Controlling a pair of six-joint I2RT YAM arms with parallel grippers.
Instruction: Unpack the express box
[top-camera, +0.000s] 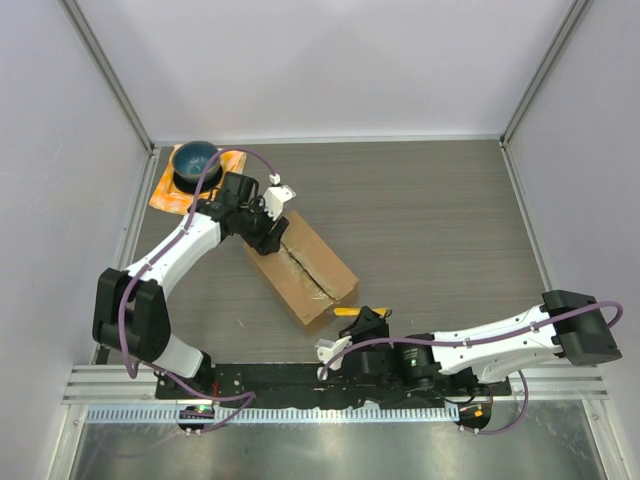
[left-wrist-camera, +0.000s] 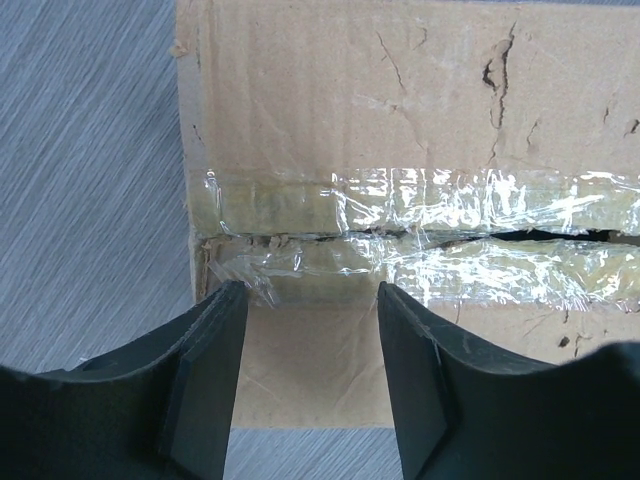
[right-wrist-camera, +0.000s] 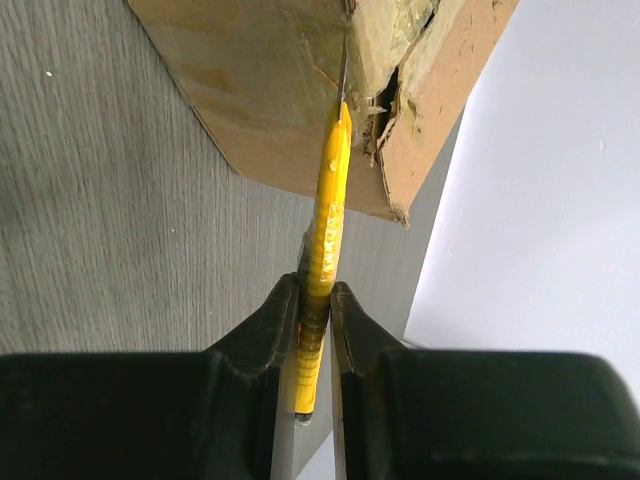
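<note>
A brown cardboard box (top-camera: 312, 263) lies slanted on the table, its top seam slit between two strips of clear tape (left-wrist-camera: 460, 200). Over its far end, my left gripper stands part open with its fingers apart and only the taped box top (left-wrist-camera: 310, 370) behind them. A yellow utility knife (right-wrist-camera: 330, 195) is pinched in my right gripper. Its thin blade points at the near end of the box (right-wrist-camera: 270, 90), by the torn end of the seam; whether the blade touches or has entered the cardboard, I cannot tell.
A dark blue bowl (top-camera: 196, 160) rests on a black base over an orange checked cloth (top-camera: 170, 196) at the back left. Bare table (top-camera: 430, 220) stretches to the right of the box. White walls (top-camera: 70, 150) enclose the area.
</note>
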